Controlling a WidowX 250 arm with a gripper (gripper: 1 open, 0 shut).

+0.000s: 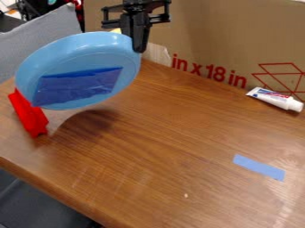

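My black gripper (139, 44) is at the top centre, pointing down, shut on the rim of a light blue oval plate or tray (60, 55). The plate is held tilted in the air over the left part of the wooden table, its face toward the camera, with a dark blue patch (78, 85) on it.
A red object (30, 118) lies under the plate at the left edge. A toothpaste tube (276, 98) lies at the back right, by a cardboard box (238, 36). A light blue strip (259, 166) is on the right. The wooden table (155, 160) is clear in the middle.
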